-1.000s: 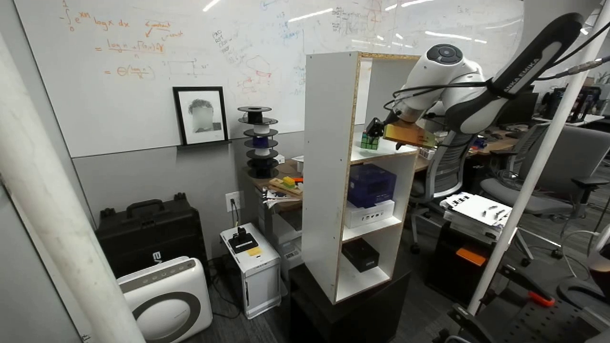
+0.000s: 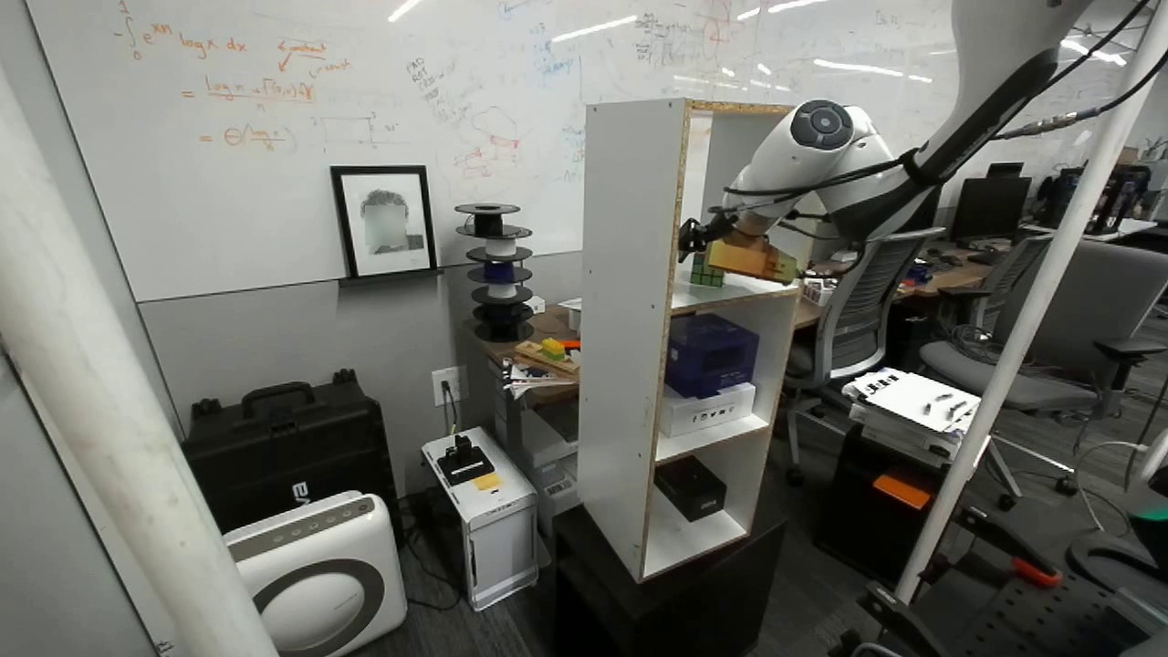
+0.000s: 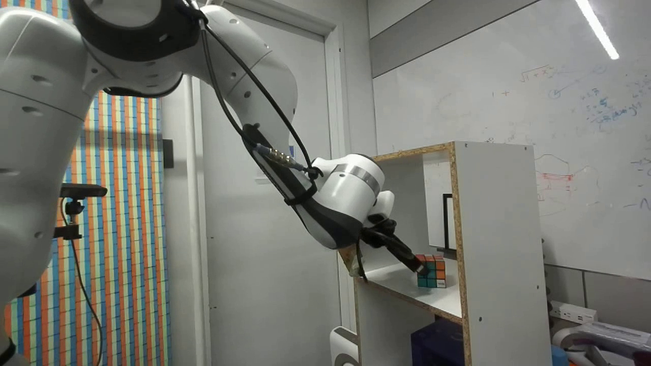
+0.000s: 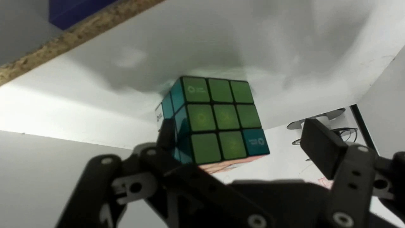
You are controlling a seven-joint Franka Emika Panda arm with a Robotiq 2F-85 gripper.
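Observation:
A Rubik's cube (image 4: 222, 117) sits on the top shelf of the white shelving unit (image 3: 497, 225), its green face towards the wrist camera. My gripper is open, its fingers (image 4: 322, 146) well apart. In the wrist view the left finger overlaps the cube's lower left edge, while a wide gap separates the cube from the right one. Whether the left finger touches it, I cannot tell. Exterior view 2 has a dark finger in front of the cube (image 3: 436, 277). From exterior view 1, the cube (image 2: 706, 270) is partly covered by the gripper.
Raw chipboard edges (image 3: 459, 244) frame the compartment, with a side wall close by the cube. One level down, a dark blue box (image 2: 712, 352) rests on a white box (image 2: 706, 409). The lowest compartment holds a black box (image 2: 690, 487). Bare shelf surface surrounds the cube.
In exterior view 1 the arm and gripper have moved left, further into the top compartment and over towards the side wall. The cube shows no clear shift.

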